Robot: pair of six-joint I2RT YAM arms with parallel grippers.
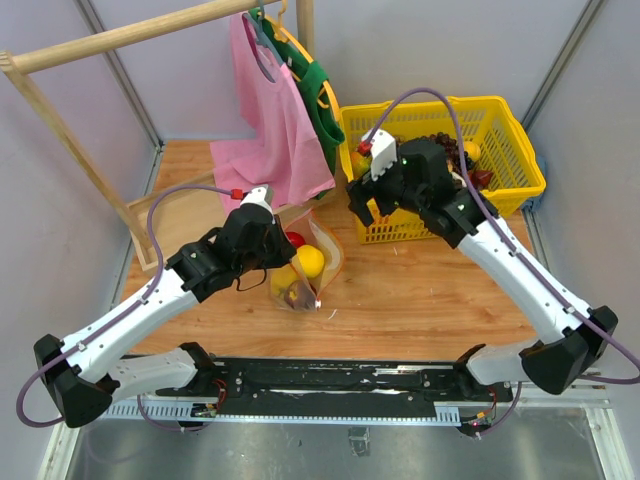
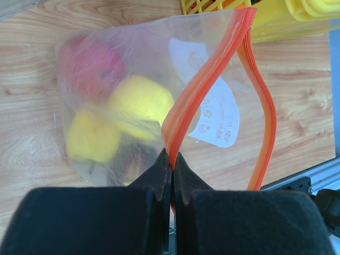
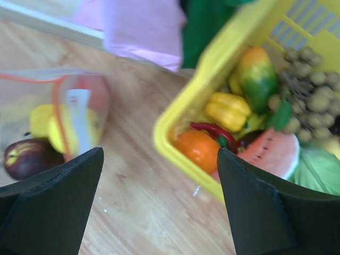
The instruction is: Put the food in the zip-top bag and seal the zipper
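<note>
The clear zip top bag [image 1: 330,262] with an orange zipper rim [image 2: 197,94] stands on the table, its mouth partly spread. Inside are a red item [image 2: 91,68], yellow items [image 2: 139,106] and a dark purple one [image 3: 31,158]. My left gripper is shut on the bag's rim, pinching the orange strip between its fingertips. Beside the yellow basket's near-left corner, my right gripper [image 1: 362,205] stands open. Nothing is between its fingers in the right wrist view.
The yellow basket [image 1: 510,165] holds fruit and vegetables, including an orange [image 3: 197,149], a yellow pepper [image 3: 227,111] and a watermelon slice [image 3: 271,153]. A wooden rack [image 1: 130,35] with a pink garment [image 1: 265,130] stands behind the bag. Table at front right is bare.
</note>
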